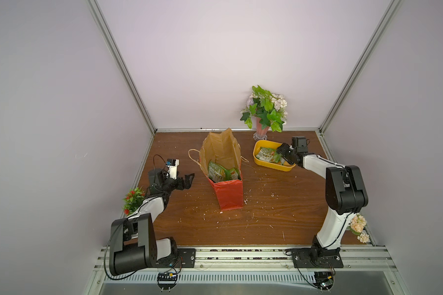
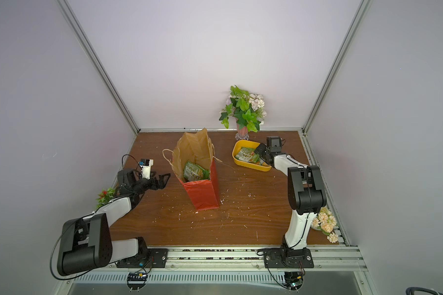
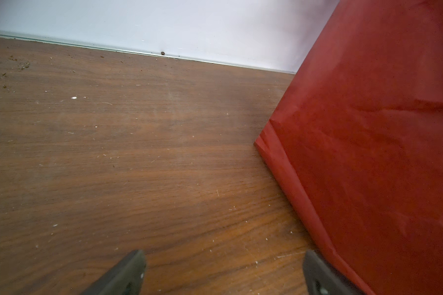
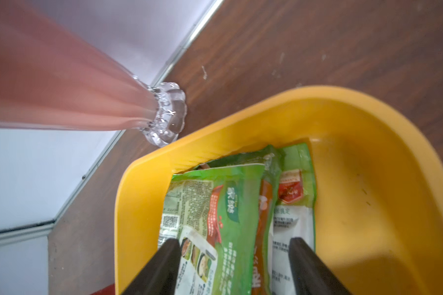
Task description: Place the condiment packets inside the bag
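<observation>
The tall red paper bag (image 1: 229, 195) with a brown inside stands open in mid-table, and green packets (image 1: 216, 172) show within its mouth. More green-and-white packets (image 4: 221, 221) lie overlapping in the yellow bin (image 4: 329, 98) at the back right. My right gripper is over this bin, its fingers (image 4: 158, 268) apart on either side of the packets; whether they touch them cannot be told. To the left of the bag, my left gripper is open above bare table with nothing between its fingers. The bag's red side (image 3: 379, 147) fills the right of the left wrist view.
A pink vase (image 1: 262, 128) with leaves and flowers stands right behind the bin. Red flowers (image 1: 133, 200) sit at the left edge, pale ones (image 1: 358, 223) at the right. Table between bag and bin is clear apart from small scraps.
</observation>
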